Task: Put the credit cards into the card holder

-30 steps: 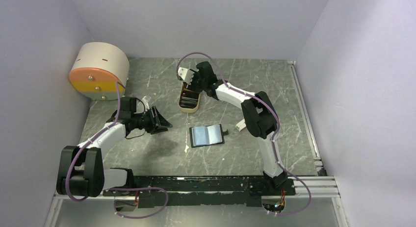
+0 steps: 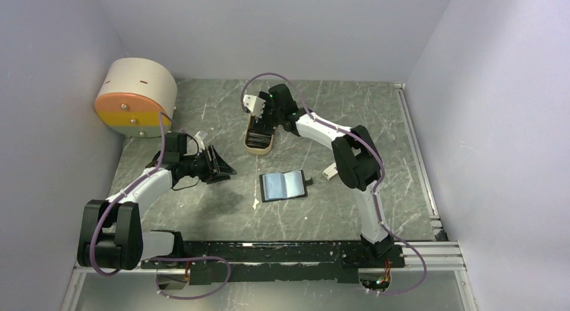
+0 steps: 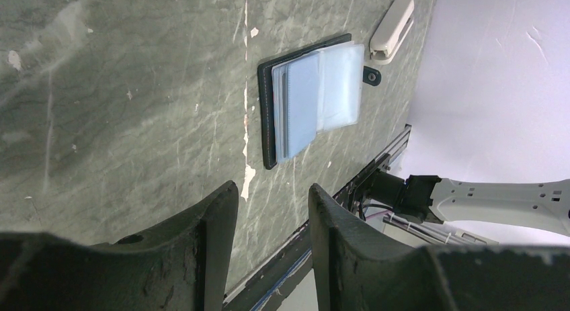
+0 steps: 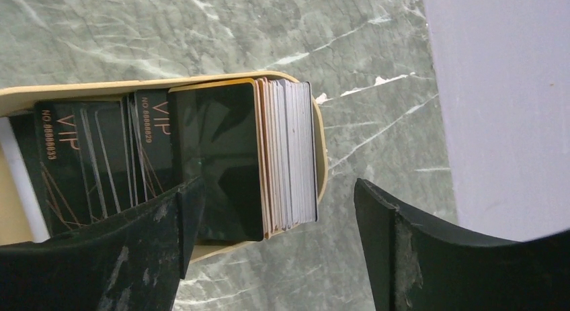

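Note:
A cream box (image 2: 259, 150) of cards sits at the table's back centre. In the right wrist view its black VIP cards (image 4: 80, 160) lie beside an upright stack of pale-edged cards (image 4: 289, 153). My right gripper is open over that stack's end of the box. The card holder (image 2: 282, 185), a black folder with clear bluish sleeves, lies open at front centre, seen also in the left wrist view (image 3: 302, 103). My left gripper (image 2: 222, 164) hangs open left of the holder, nothing between its fingers.
A cream cabinet (image 2: 134, 89) with coloured drawers stands back left. A small white object (image 2: 330, 170) lies right of the holder, near the right arm. The front left and far right of the table are clear.
My right gripper has shifted very slightly above the box. The left arm, the box and the holder are unchanged.

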